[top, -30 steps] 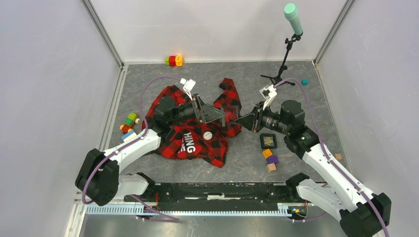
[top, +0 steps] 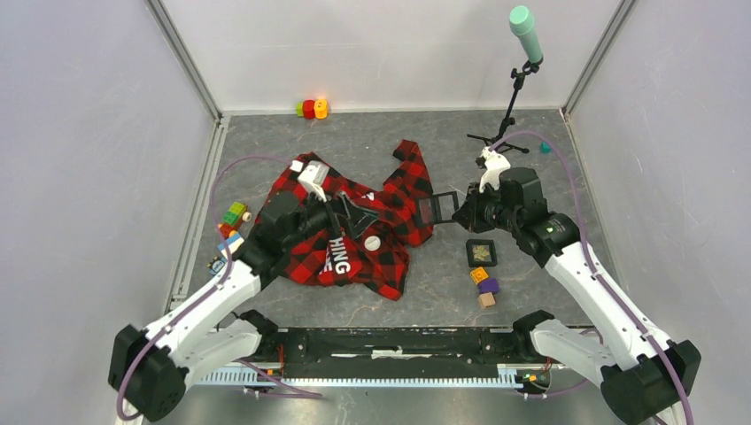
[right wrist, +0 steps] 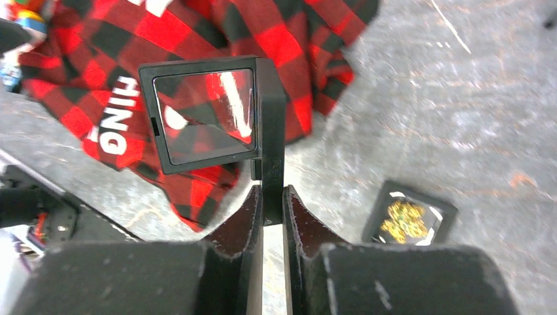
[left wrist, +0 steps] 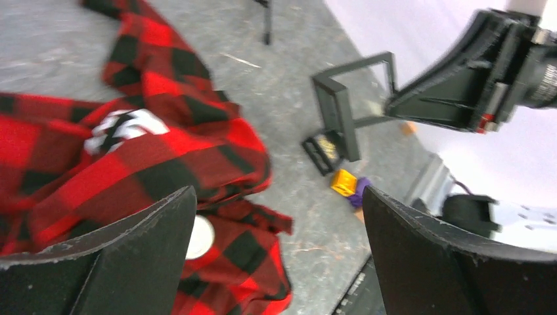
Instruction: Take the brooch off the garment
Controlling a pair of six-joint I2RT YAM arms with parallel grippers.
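Observation:
A red-and-black checked garment (top: 310,266) with white lettering lies crumpled on the grey table. On it rests a white round disc (top: 373,243), perhaps the brooch; it also shows as a white disc (left wrist: 200,237) in the left wrist view. Above the cloth, my left gripper (top: 361,218) hangs open, nothing between its fingers. My right gripper is shut on one edge of a black frame case (right wrist: 270,125) with clear windows. The case stands unfolded in the air, one window (right wrist: 207,115) seen almost face-on. It hangs right of the garment's edge.
A second black frame case (top: 481,253) with something gold inside lies on the table at right. Near it sit an orange block (top: 479,275), a purple block (top: 488,286) and a wooden block (top: 486,301). A tripod (top: 509,119) stands back right; coloured toys (top: 235,214) lie left.
Both arms have drawn apart: the left gripper went left, the right gripper went right with the black case. The case was between the two grippers before; now only the right one has it.

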